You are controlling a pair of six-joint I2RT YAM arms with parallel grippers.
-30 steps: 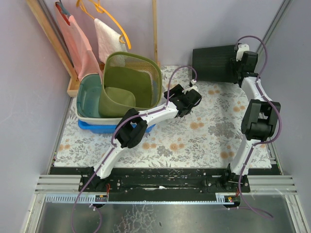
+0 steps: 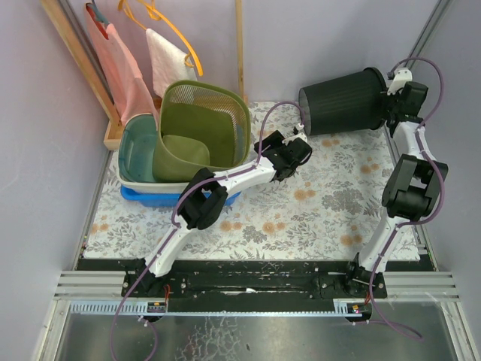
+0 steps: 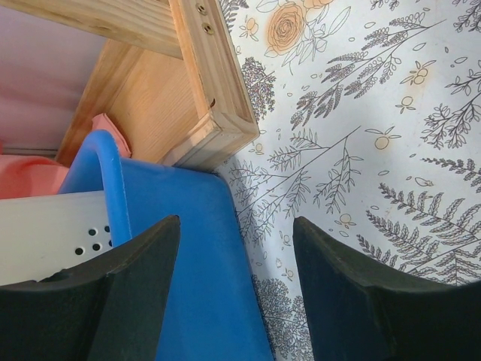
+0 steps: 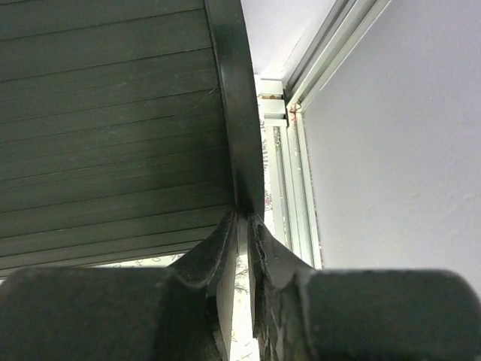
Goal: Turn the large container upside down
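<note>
The large dark green ribbed container [image 2: 338, 101] lies tilted on its side at the back right in the top view. My right gripper [image 2: 387, 98] is at its right end, by the rim [image 4: 237, 113]; in the right wrist view its fingers are shut against that rim, with nothing clearly between them. My left gripper is open above the floor beside the blue bin [image 3: 203, 248], empty, to the left of the large container.
A stack of bins and baskets [image 2: 203, 120] fills the left, beside a wooden rack [image 3: 210, 83] with hanging cloths [image 2: 120, 75]. The patterned floor [image 2: 323, 203] is clear at front centre; walls bound the back and right.
The right arm has moved to the right, and the large container's right end has shifted right with it, its tilt changing slightly. The left arm looks unmoved.
</note>
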